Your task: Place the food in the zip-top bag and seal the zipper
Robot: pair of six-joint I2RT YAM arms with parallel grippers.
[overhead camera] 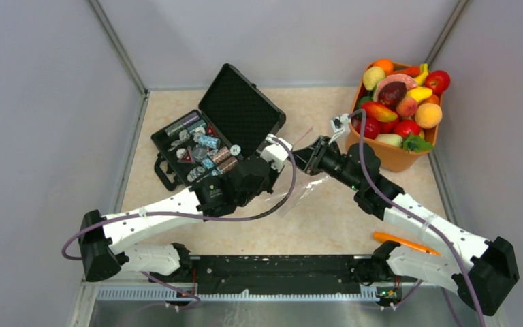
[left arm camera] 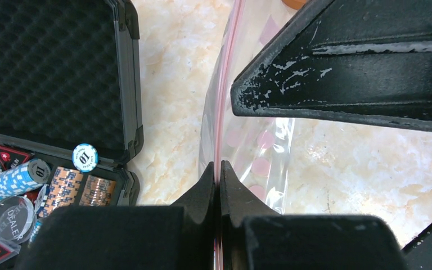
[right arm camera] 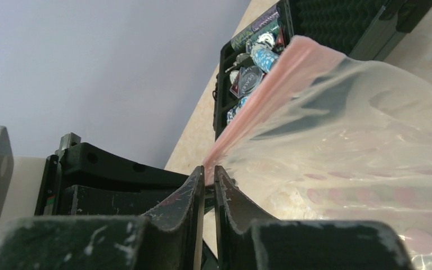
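Note:
A clear zip top bag (left arm camera: 259, 163) with a pink zipper strip hangs between my grippers over the middle of the table. My left gripper is shut on its zipper edge. My right gripper is at the lower end of the pink strip in its own wrist view, fingertips close together; whether they grip it is unclear. In the left wrist view a large black part of the right gripper covers the bag's upper right. Food fills an orange bin (overhead camera: 395, 158) at the back right.
An open black case of poker chips (overhead camera: 242, 109) stands at the back left. An orange carrot-like item (overhead camera: 405, 242) lies at the front right. The table (overhead camera: 293, 235) is clear at the front middle.

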